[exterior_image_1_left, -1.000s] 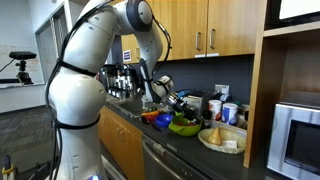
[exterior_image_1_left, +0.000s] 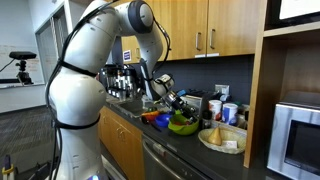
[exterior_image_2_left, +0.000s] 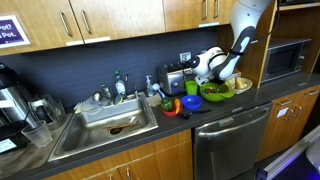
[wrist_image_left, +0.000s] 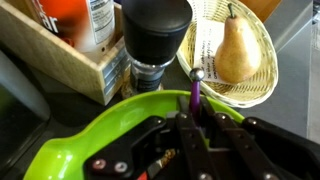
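In the wrist view my gripper is shut on a slim purple object (wrist_image_left: 195, 98) with a round metallic tip, which points up between the dark fingers. What kind of object it is cannot be told. A bright green bowl (wrist_image_left: 75, 150) spreads out beneath the gripper. Both exterior views show the bowl on the counter, with the arm's end just above it; the gripper there is small and dark. Much of the bowl's inside is hidden behind the gripper, though bits of red and yellow show in it.
Beyond the bowl stand a black-topped grinder (wrist_image_left: 157, 30) and a wooden box (wrist_image_left: 92, 68) holding a container. A wicker basket (wrist_image_left: 262, 85) with a pear (wrist_image_left: 237, 50) sits close by. A blue bowl lies toward the sink (exterior_image_2_left: 115, 122); cabinets hang overhead.
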